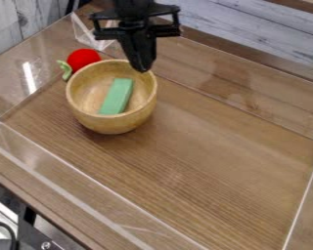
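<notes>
A wooden bowl [136, 113] sits at the left of the table, holding a green block [116, 96] that lies lengthwise inside it. Behind the bowl's left side is a red round object [79, 59] with a green stem-like part. My black gripper [140, 61] hangs above the back right rim of the bowl, shut, with nothing visible between its fingers.
The wooden table [218, 156] is clear to the right and front. Pale walls edge it at the back, left and right, and black cables show at the lower left corner.
</notes>
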